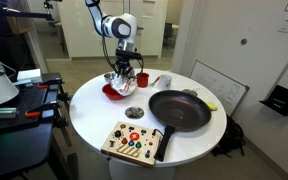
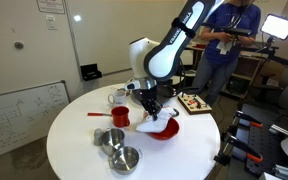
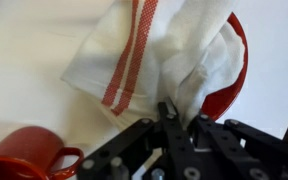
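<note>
A white cloth with red stripes [image 3: 134, 50] hangs from my gripper, which is shut on a bunched part of it. In exterior view 1 the cloth [image 1: 123, 84] drapes down beside and partly over the red bowl [image 1: 111, 93]. From the other side, the cloth [image 2: 155, 123] covers part of the bowl [image 2: 167, 134], and my gripper [image 2: 154, 110] is just above. The wrist view shows the red bowl's rim [image 3: 224, 99] behind the cloth; most of its inside is hidden.
A red mug [image 3: 22, 155] stands close to the gripper. Metal pots [image 2: 125, 158] are nearby. A black pan [image 1: 180, 110] and a wooden board with knobs [image 1: 132, 143] take up the other side of the round white table [image 1: 89, 118]. A person stands behind.
</note>
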